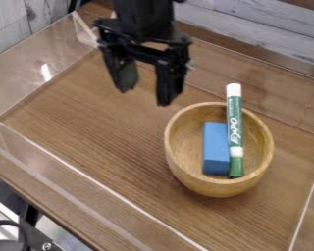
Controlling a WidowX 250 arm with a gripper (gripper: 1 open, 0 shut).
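The black gripper (144, 69) hangs at the top centre of the camera view, above the wooden floor and up and to the left of a wooden bowl. It stands open, its fingers apart and somewhat blurred. In the wooden bowl (184, 145) at the right lie a blue block (215, 147) and, upright in the view along its right side, a green and white marker (235, 118) whose top reaches past the bowl's rim.
The wooden floor (81, 137) is clear to the left and below the gripper. A light wall edge runs along the top left and top right. A black cable (16, 235) lies in the bottom left corner.
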